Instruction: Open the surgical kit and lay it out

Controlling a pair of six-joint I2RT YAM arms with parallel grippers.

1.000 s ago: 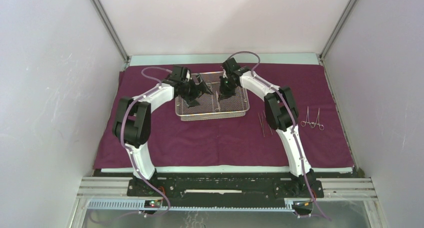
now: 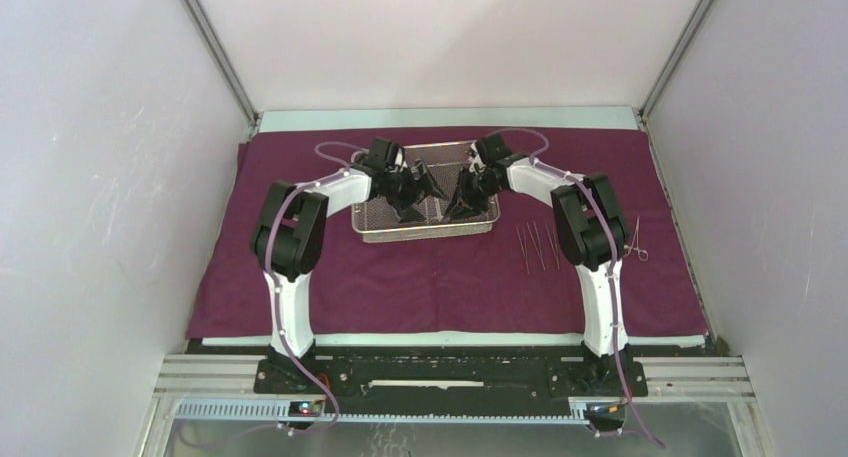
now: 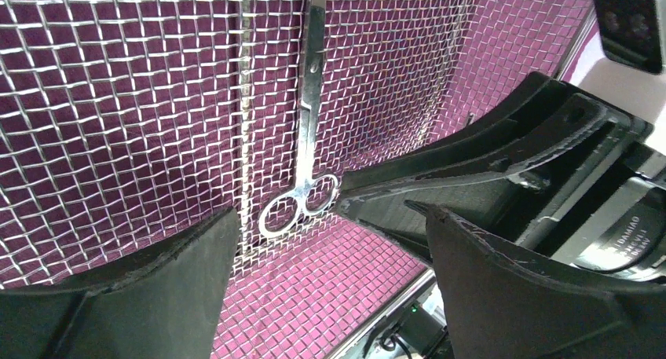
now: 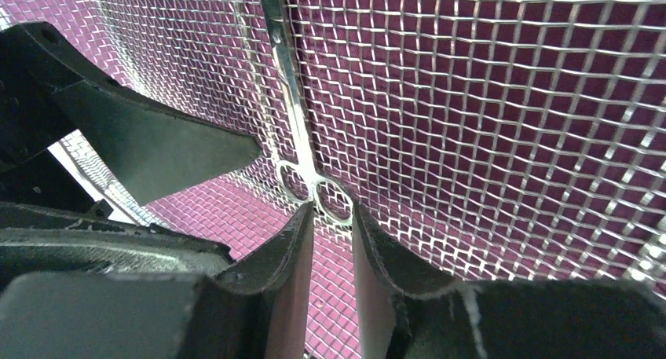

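Note:
A ring-handled steel instrument, like scissors or a clamp (image 3: 308, 100), lies lengthwise in the wire mesh basket (image 2: 428, 235); its two rings are toward the basket's near side. My right gripper is at the ring end, its fingers a little apart. In the right wrist view one ring appears between the fingertips, but whether they touch it cannot be told. Wide open and empty, my left gripper hovers over the same rings from the left. The right gripper's dark fingers (image 3: 440, 186) reach one ring's edge in the left wrist view.
Several thin instruments (image 2: 540, 247) lie in a row on the maroon cloth (image 2: 430, 292) right of the basket. Ring-handled clamps (image 2: 638, 242) lie farther right, partly behind the right arm. Cloth in front and at left is clear. The grippers are very close together.
Both arms have shifted right. The right gripper has come toward the basket's near side, to the instrument's rings, which it now partly covers in the top view.

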